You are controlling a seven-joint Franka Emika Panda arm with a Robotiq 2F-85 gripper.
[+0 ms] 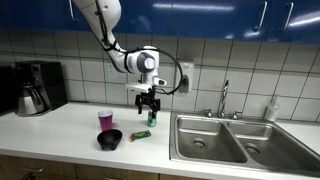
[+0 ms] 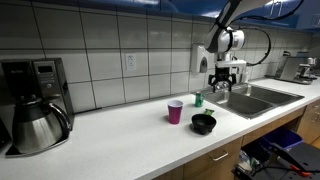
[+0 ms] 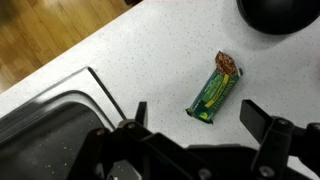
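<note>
A small green packet with a brown end (image 3: 215,90) lies flat on the white counter. In the wrist view it sits between my two spread fingers, below them and untouched. My gripper (image 1: 148,103) is open and empty, held above the counter near the packet (image 1: 140,135). A black bowl (image 1: 110,139) stands to the left of the packet, its edge (image 3: 280,12) showing at the top right of the wrist view. Farther back are a pink cup (image 1: 105,120) and a green upright item (image 1: 152,118), partly behind my gripper in exterior view 1.
A double steel sink (image 1: 225,145) with a faucet lies right of the packet; its rim (image 3: 85,75) borders the lower left of the wrist view. The coffee maker (image 2: 38,105) stands at the far end. Open counter (image 2: 110,140) stretches between it and the cup.
</note>
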